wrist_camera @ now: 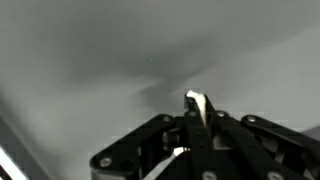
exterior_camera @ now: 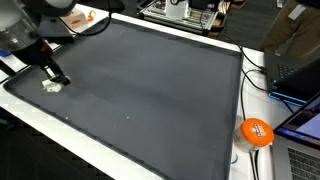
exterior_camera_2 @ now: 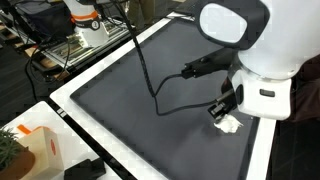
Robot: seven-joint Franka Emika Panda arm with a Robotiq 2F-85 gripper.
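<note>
A crumpled white piece [exterior_camera_2: 228, 124], perhaps tissue or cloth, hangs at my gripper [exterior_camera_2: 222, 113] by the edge of the dark tabletop. Seen from exterior view 1, the same white piece [exterior_camera: 52, 86] is at the far left, just below the gripper [exterior_camera: 58, 79]. In the wrist view a narrow white strip [wrist_camera: 198, 102] shows between the fingers of my gripper, which is shut on it. Most of the piece is hidden by the fingers there. Whether it touches the tabletop I cannot tell.
The dark grey tabletop [exterior_camera: 160, 90] is bare across its middle. A jar with an orange lid [exterior_camera: 254, 134] and a laptop [exterior_camera: 290, 80] stand off its right side. A black cable [exterior_camera_2: 160, 80] loops from the arm above the surface.
</note>
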